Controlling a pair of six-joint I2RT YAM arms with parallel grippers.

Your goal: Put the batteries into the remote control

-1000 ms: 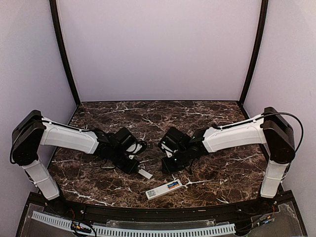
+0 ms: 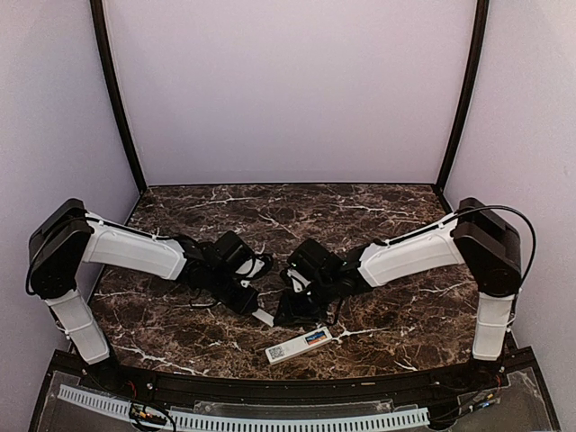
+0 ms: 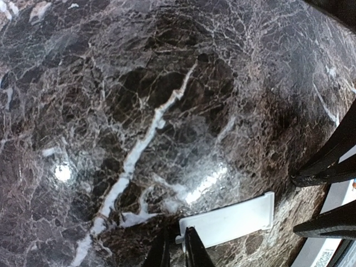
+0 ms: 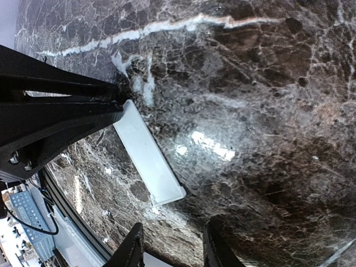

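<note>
A small white plastic cover (image 2: 264, 317) lies on the marble between my grippers, also in the left wrist view (image 3: 225, 221) and the right wrist view (image 4: 148, 156). My left gripper is shut, its fingertips at one end of the cover. My right gripper is partly open, just beyond the cover's other end, with nothing visible between its fingers. The white remote control (image 2: 297, 346) lies in front of both, with a label and printed code at its ends. I cannot make out any batteries.
The marble tabletop (image 2: 216, 198) is clear at the back and sides. Pale walls enclose it at back and both sides. A dark rail with a perforated strip (image 2: 243, 421) runs along the front edge.
My right gripper has moved left, toward the cover and my left gripper. The left arm has shifted slightly. The remote has not moved.
</note>
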